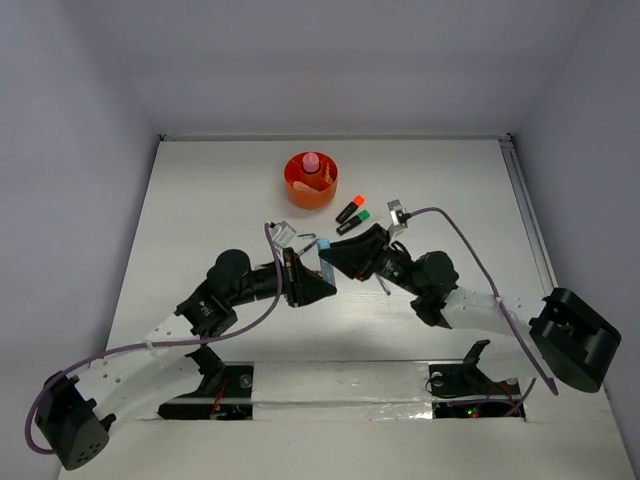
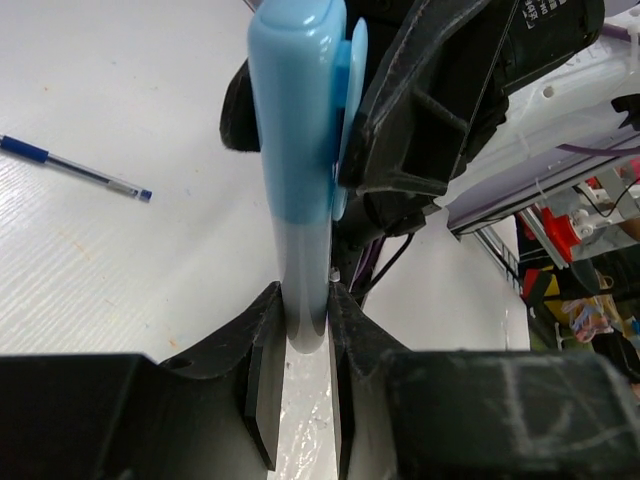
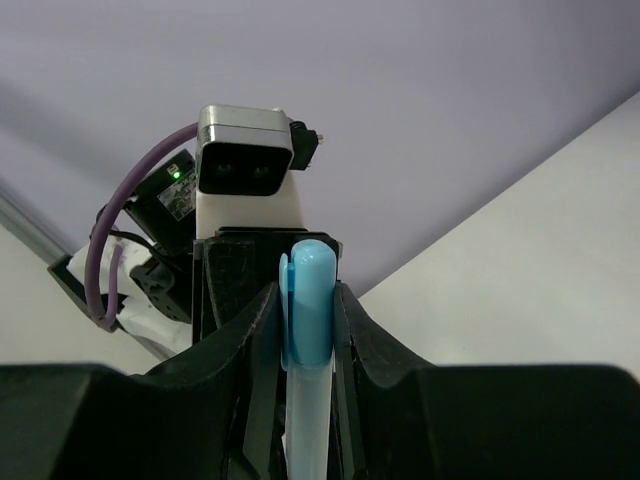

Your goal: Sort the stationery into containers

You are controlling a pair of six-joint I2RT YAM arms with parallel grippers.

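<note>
A light-blue highlighter or marker [image 2: 297, 120] with a pale lower part stands upright between both grippers in mid-air. My left gripper is shut on its lower, pale end; my right gripper is shut on its blue upper part. An orange divided pen holder [image 1: 310, 197] at the back holds a pink item and other small pieces. Two dark markers, one orange-capped [image 1: 349, 208] and one green-capped [image 1: 352, 223], lie right of it. A blue pen [image 2: 75, 167] lies on the table, partly hidden by the right arm in the top view.
The white table [image 1: 200, 190] is clear at the left and back right. Walls enclose it at the back and sides. Other small items behind the grippers are partly hidden in the top view.
</note>
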